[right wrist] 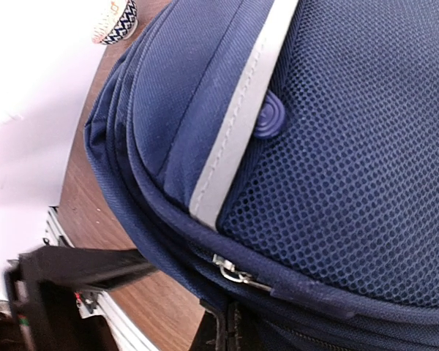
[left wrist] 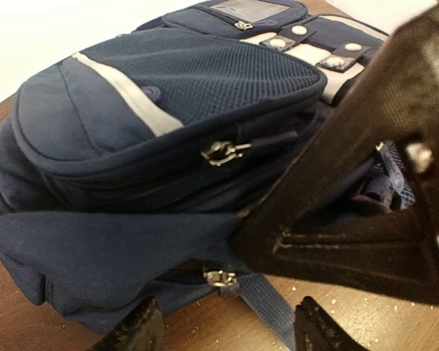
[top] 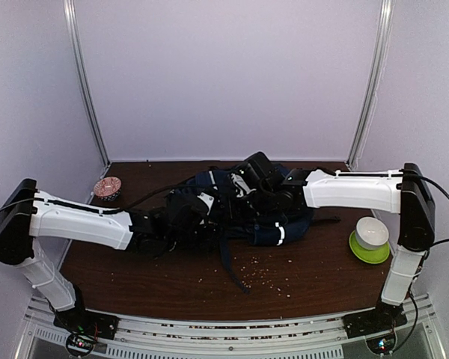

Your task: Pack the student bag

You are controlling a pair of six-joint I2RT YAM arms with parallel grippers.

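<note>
The navy backpack lies on the table, mostly covered by both arms in the top view. In the left wrist view its front pocket has a metal zipper pull, and a lower zipper pull hangs at the bag's near edge. My left gripper is open just in front of that lower pull, its fingers apart, nothing clearly held. My right gripper is shut against the bag's edge below the pocket zipper; whether cloth is pinched in its tips does not show.
A white bowl sits on a green plate at the right. A patterned bowl stands back left. Small crumbs and a bag strap lie in front of the bag. Both arms are close together over it.
</note>
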